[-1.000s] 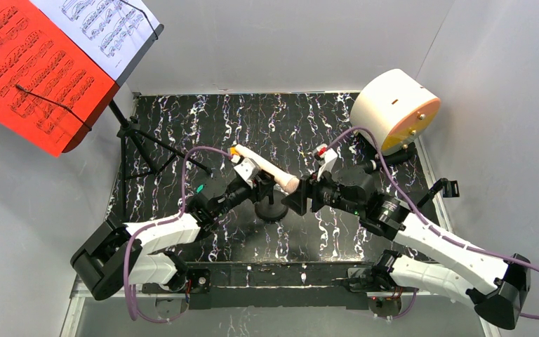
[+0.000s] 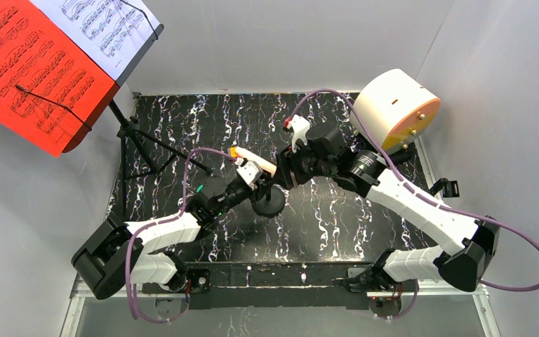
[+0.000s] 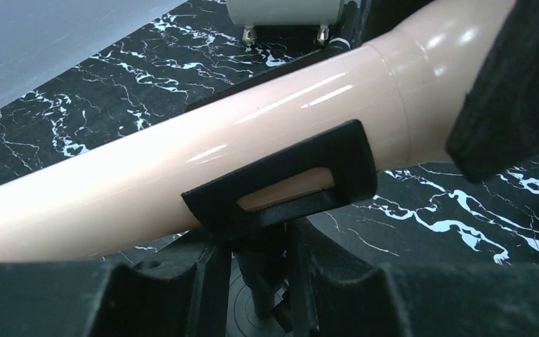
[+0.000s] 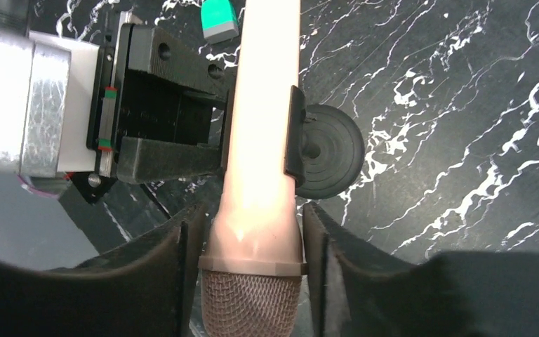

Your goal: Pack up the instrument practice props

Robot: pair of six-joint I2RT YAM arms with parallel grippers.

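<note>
A cream-pink microphone (image 3: 203, 154) lies in the black clip (image 3: 354, 144) of a small stand, its mesh head (image 4: 251, 298) towards my right arm. In the left wrist view my left gripper is shut on the stand's neck just under the clip. Below is the stand's round black base (image 4: 337, 151); whether it rests on the floor I cannot tell. My right gripper is part open, its fingers (image 4: 323, 246) on both sides of the microphone's collar, very close to it. In the top view both grippers meet near the middle.
A music stand with red and white sheets (image 2: 38, 77) stands at the left. At the back right is a cream drum-shaped case (image 2: 393, 109). A green-tipped object (image 4: 219, 20) lies near the left arm. The marbled floor (image 2: 323, 232) in front is clear.
My right gripper has moved back, a little left and up, over the microphone's head, which it now partly hides from above. The left arm has stayed nearly still with its hold on the stand.
</note>
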